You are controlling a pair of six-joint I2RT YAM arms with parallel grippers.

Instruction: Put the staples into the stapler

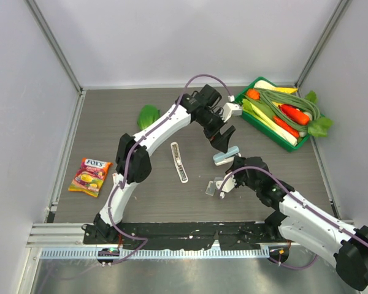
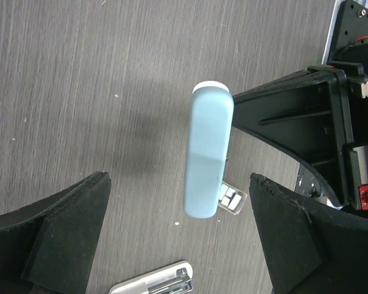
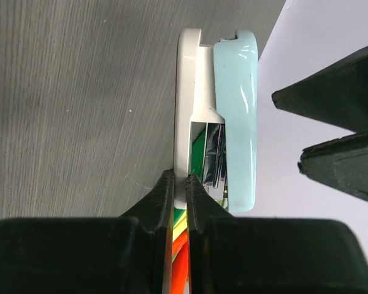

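Observation:
The stapler, with a light-blue top and a white base, stands out from my right gripper. Its fingers are nearly together on the lower end of that base, and the stapler's metal inside shows between base and top. Above and behind the stapler, my left gripper is open and empty. In the left wrist view the stapler's blue top appears between its spread fingers, apart from both. A small clear box lies on the table; staples cannot be made out in it for certain.
A long white object with a metal slot lies mid-table. At the back right stands a green basket of vegetables. A leafy vegetable is partly behind the left arm, and a snack bag lies far left. The table between bag and white object is mostly clear.

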